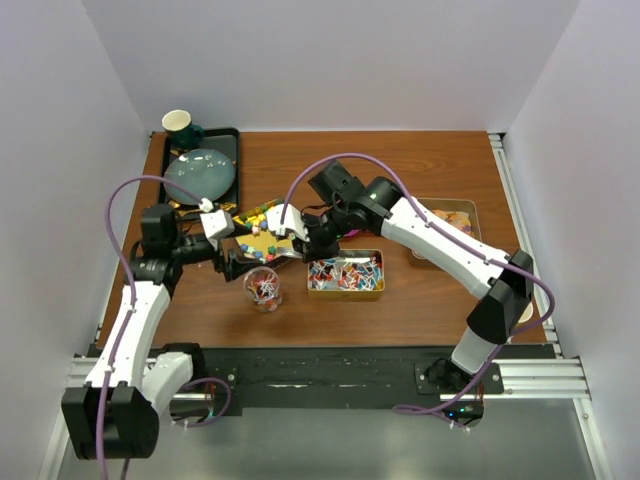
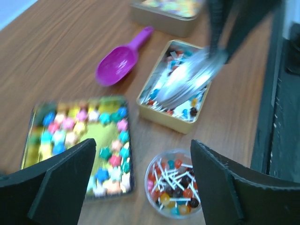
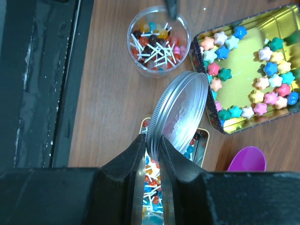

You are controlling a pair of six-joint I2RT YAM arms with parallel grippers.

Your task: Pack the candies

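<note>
A clear jar full of lollipops stands uncovered on the table. Its silver metal lid is tilted on edge, with my right gripper shut on its rim, above the table near the jar. My left gripper is part open, its fingers spread near the jar in the left wrist view, with nothing between them that I can make out. A tin of lollipops sits right of the jar. Behind the jar, a gold-lined tray holds star candies, partly hidden from above by my arms.
A purple scoop lies behind the lollipop tin. A black tray with a round blue-grey lid and a green mug occupy the back left. Another tin is at the right. The back middle is clear.
</note>
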